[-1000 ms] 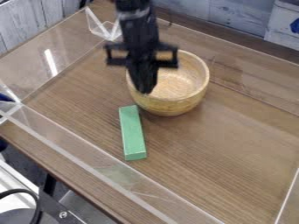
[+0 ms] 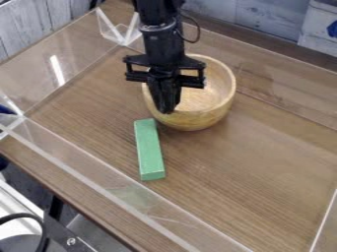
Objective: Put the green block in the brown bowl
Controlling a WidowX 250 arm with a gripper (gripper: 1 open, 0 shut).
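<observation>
The green block (image 2: 150, 151) is a long flat bar lying on the table, just in front of the bowl and slightly left of it. Behind it stands the round brown bowl (image 2: 198, 110), light wooden in colour, its left rear part covered by the arm. My black gripper (image 2: 165, 106) points down over the left side of the bowl, beyond the far end of the block and apart from it. Its fingers look dark and close together, and I cannot make out the gap between them. Nothing green shows at them.
Bare wooden table (image 2: 257, 182) stretches to the right and front. A clear plastic tray edge (image 2: 118, 28) is at the back left. Dark equipment with a cable (image 2: 27, 231) fills the lower left corner. A white-and-blue object (image 2: 320, 25) stands at the back right.
The arm has come slightly forward and down over the bowl's left side. It was blurred before and is sharper now. Block and bowl have not moved.
</observation>
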